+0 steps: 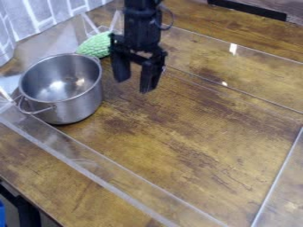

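Note:
The black gripper (135,71) hangs over the upper middle of the wooden table, its two fingers apart, one on the left and one on the right, with nothing seen between them; it is slightly blurred. Just behind it to the left is a green knobbly object (96,45), partly hidden by the arm. A steel pot (71,106) stands at the left, close to the gripper's left finger.
The wooden table (201,151) is clear across its middle, right and front. Clear panels or strips edge the work area at the left, back and right.

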